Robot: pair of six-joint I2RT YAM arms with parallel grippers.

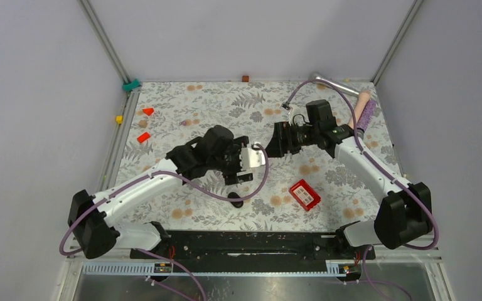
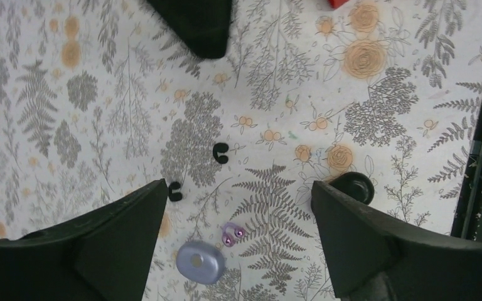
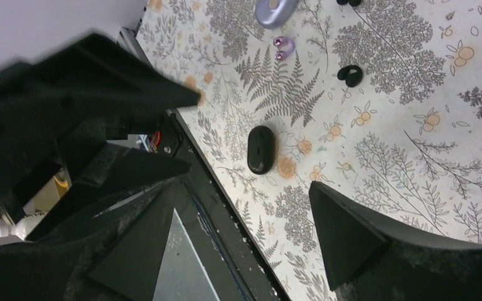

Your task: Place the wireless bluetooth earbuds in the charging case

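Observation:
The black charging case lies on the patterned mat below my left gripper, which stands open with nothing visible between its fingers. Two small black earbuds lie apart on the mat, one earbud nearer the case, the other earbud farther left in the left wrist view. My right gripper is open and empty, over the mat to the right of the left one. In the top view the earbuds are hidden by the left arm.
A lilac oval object and a small purple piece lie near the earbuds. A red tray is at front right, red blocks at left, cylinders at back right. The two wrists are close together.

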